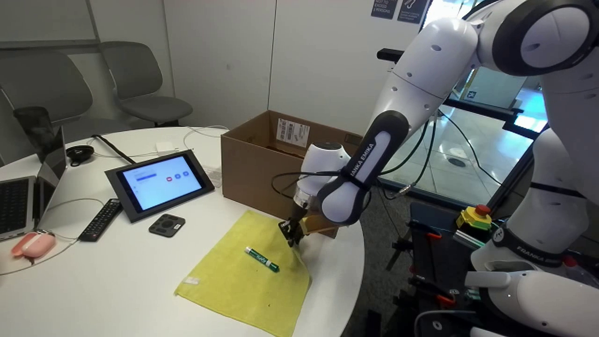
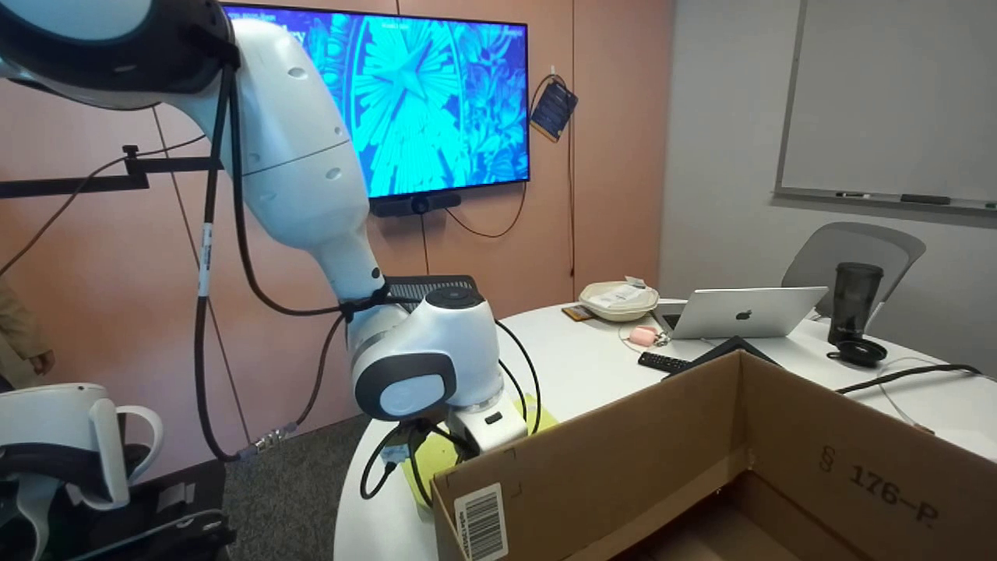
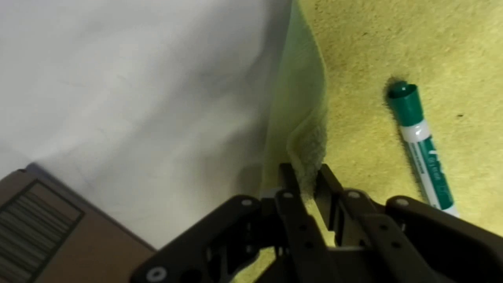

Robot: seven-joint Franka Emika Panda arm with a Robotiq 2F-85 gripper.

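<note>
A yellow cloth [image 1: 236, 286] lies spread on the white table, with a green marker [image 1: 262, 259] resting on it near the middle. My gripper [image 1: 293, 233] is at the cloth's corner by the cardboard box. In the wrist view the gripper is shut on a pinched fold of the yellow cloth [image 3: 358, 52], whose edge rises toward the fingers. The marker [image 3: 424, 146] lies flat to the right of the fingers, apart from them. In exterior view 2 the arm and box hide the fingertips; a strip of cloth [image 2: 431, 460] shows.
An open cardboard box [image 1: 252, 168] stands right behind the cloth, close to the arm. A tablet [image 1: 163, 179], a small black puck [image 1: 166, 225], a remote [image 1: 101, 219] and a laptop [image 1: 16, 205] occupy the left side. The table's front left is clear.
</note>
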